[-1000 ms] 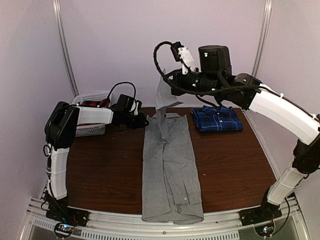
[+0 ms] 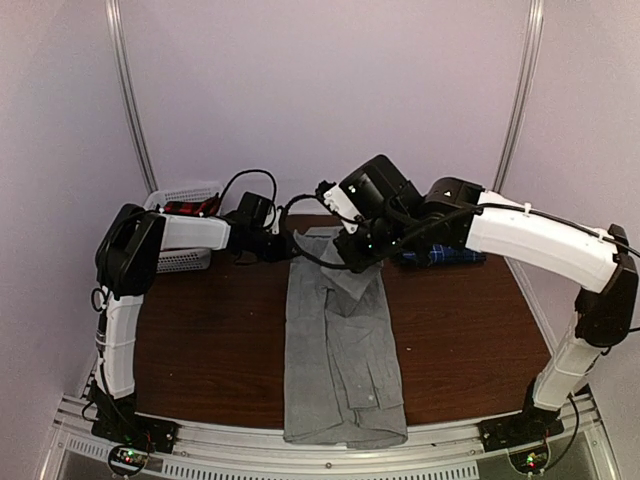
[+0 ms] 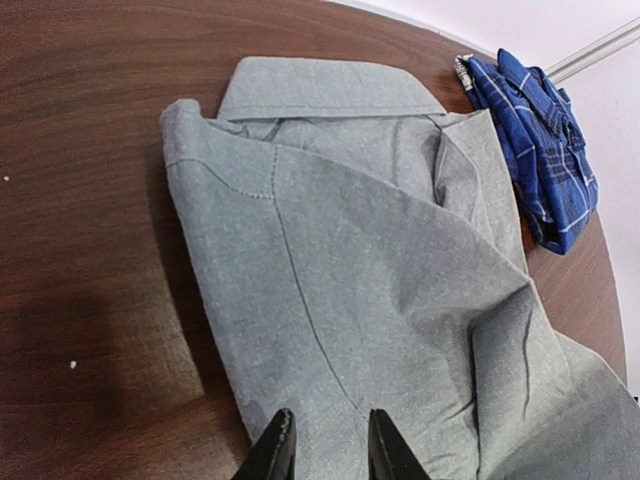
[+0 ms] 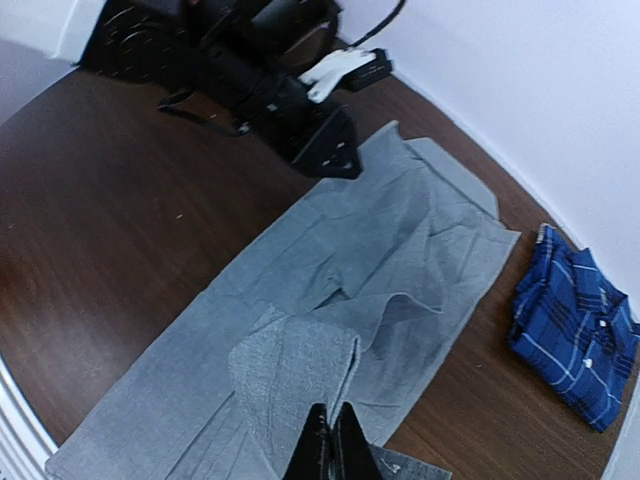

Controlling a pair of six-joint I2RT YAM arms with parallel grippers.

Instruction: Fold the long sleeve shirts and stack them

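Note:
A grey shirt [image 2: 340, 370] lies lengthwise down the middle of the table, its far part rumpled and folded over [image 3: 320, 250]. My left gripper hangs open over the shirt's far left part, nothing visible between its fingers. My right gripper is shut on a raised fold of the grey shirt [image 4: 290, 370], above the shirt's middle; in the top view the right wrist hides where it holds. A folded blue plaid shirt [image 4: 570, 330] lies to the right of the grey one.
A white basket [image 2: 182, 260] with red plaid cloth stands at the back left. The wooden table [image 2: 220, 350] is bare left of the grey shirt and at front right. Walls close in the sides and back.
My right gripper has come down and toward the front with the lifted grey cloth, which now droops onto the shirt. The left arm has moved very slightly.

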